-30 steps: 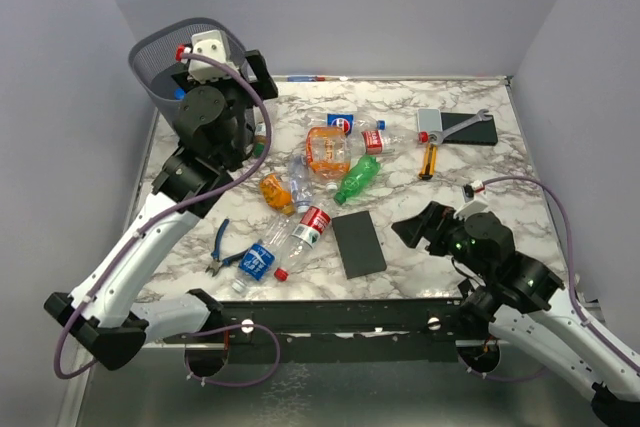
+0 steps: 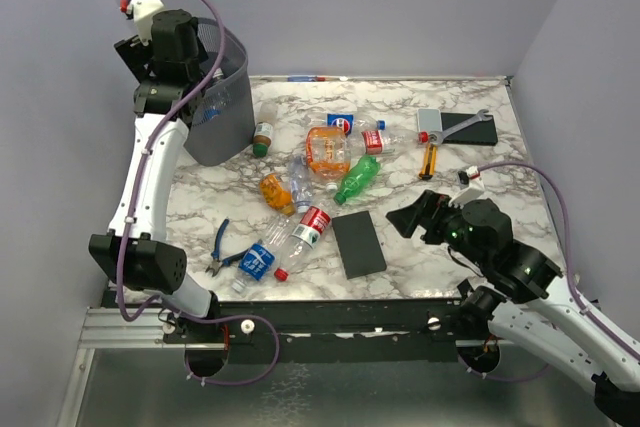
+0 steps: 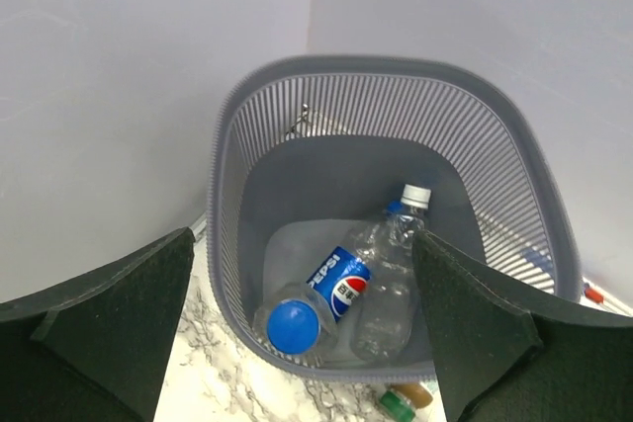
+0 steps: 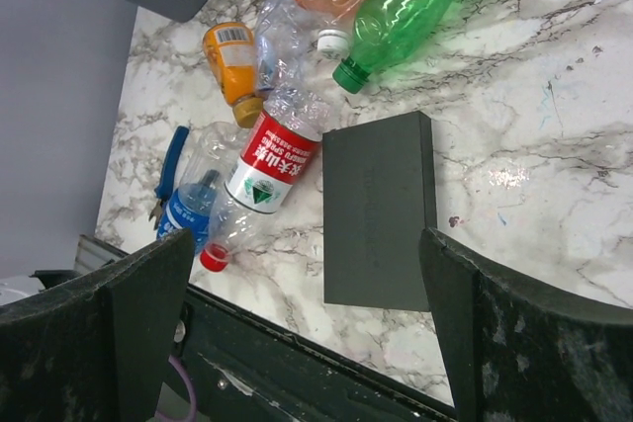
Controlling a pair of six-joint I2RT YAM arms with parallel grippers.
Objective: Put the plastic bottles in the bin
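My left gripper is open over the grey mesh bin (image 3: 232,106), which holds several bottles, including a Pepsi-labelled one (image 3: 338,279) and a clear one (image 3: 386,313). On the marble table lie more bottles: a red-label bottle (image 4: 265,165), a blue-label bottle (image 4: 188,200), a green bottle (image 4: 410,7), a small orange bottle (image 4: 232,66), a crumpled clear bottle (image 4: 277,42), a large orange-label bottle (image 2: 326,152) and others behind. My right gripper (image 2: 415,212) hangs open over the table's right half, nothing between its fingers.
Pliers (image 2: 222,247) lie at the left front, a dark flat slab (image 2: 357,244) at the centre front. A wrench (image 2: 460,125), an orange-handled tool (image 2: 429,157) and dark rectangles sit at the back right. Walls border both sides.
My left arm has swung left and back, bringing the open gripper over the bin at the upper left. The right arm has shifted very slightly; the table's items are unchanged.
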